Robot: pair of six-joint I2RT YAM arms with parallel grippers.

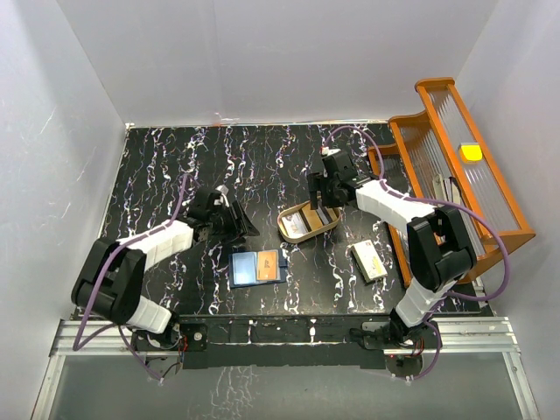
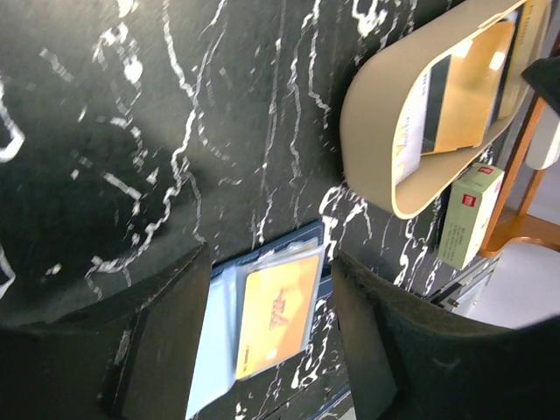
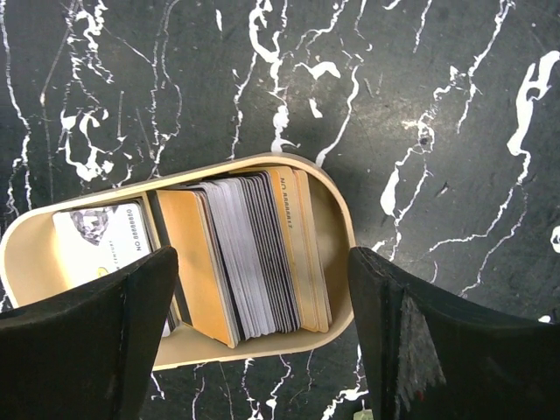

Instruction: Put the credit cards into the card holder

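Note:
An oval tan box (image 1: 292, 237) holds stacked cards (image 3: 245, 257), some white, grey and orange. Below it in the top view lies an open card holder (image 1: 246, 268) with light blue sleeves and an orange card (image 2: 278, 311). My left gripper hangs part open above the holder's upper left, nothing visible between its fingers. My right gripper stands open over the box, its fingers (image 3: 437, 350) apart above the cards.
A pale box (image 1: 368, 261) lies right of the tan box. An orange wooden rack (image 1: 510, 227) with a yellow item stands at the right. The back and left of the black marble table are clear.

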